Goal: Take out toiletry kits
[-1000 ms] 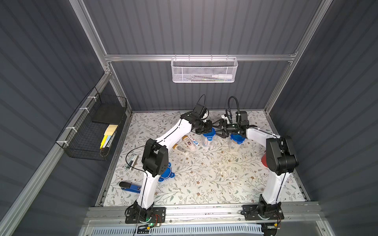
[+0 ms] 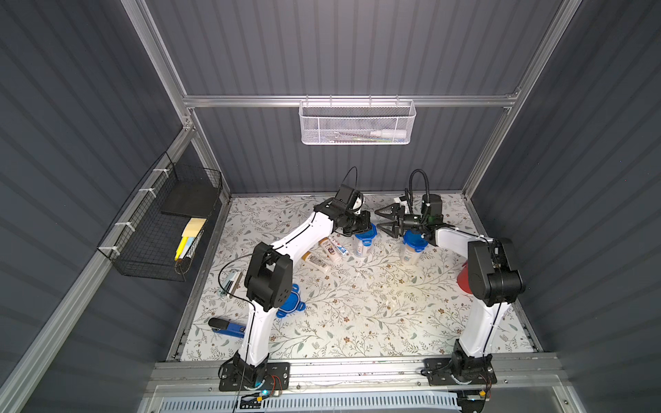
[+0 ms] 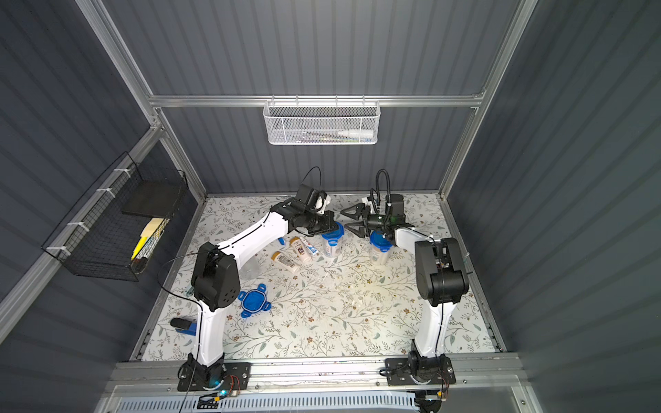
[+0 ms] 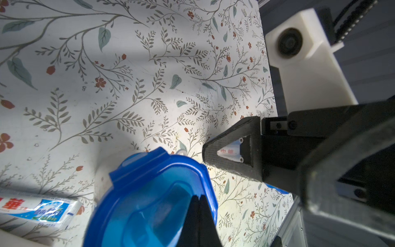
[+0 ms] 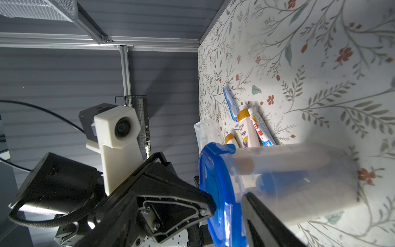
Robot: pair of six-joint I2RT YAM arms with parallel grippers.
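Note:
A clear canister with a blue lid [image 2: 365, 241] stands at the middle back, items faintly visible inside; a second lidded canister [image 2: 413, 249] is to its right. My left gripper [image 2: 356, 223] is over the first one's lid [image 4: 156, 189], shut, with nothing visible between its fingers. My right gripper [image 2: 389, 221] stands open just right of that lid, fingers pointing toward it. Toothpaste [image 5: 263, 127], bottles [image 2: 330, 249] and a blue toothbrush [image 5: 231, 103] lie left of the canister.
A loose blue lid [image 3: 253, 300] and a blue tool [image 2: 227, 328] lie at the left. A red object [image 2: 464, 281] is at the right. The front middle is clear. Wire baskets [image 2: 354, 124] hang on the walls.
My right gripper has shifted slightly right, away from the middle canister's lid, and its cable has moved with it. My left arm has barely moved.

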